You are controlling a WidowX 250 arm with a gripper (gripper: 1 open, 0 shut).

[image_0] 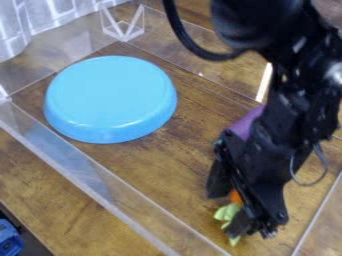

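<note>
My black gripper (254, 190) is low over the wooden floor on the right, covering most of an orange carrot (235, 195). The carrot's green leafy top (230, 218) shows below the fingers. Whether the fingers are closed on it I cannot tell. A purple vegetable (246, 122) is mostly hidden behind the gripper.
A large blue upturned bowl or lid (110, 92) lies at the upper left. Clear plastic walls border the wooden surface. A blue object (7, 240) is at the lower left corner. Bare wood lies left and below the bowl.
</note>
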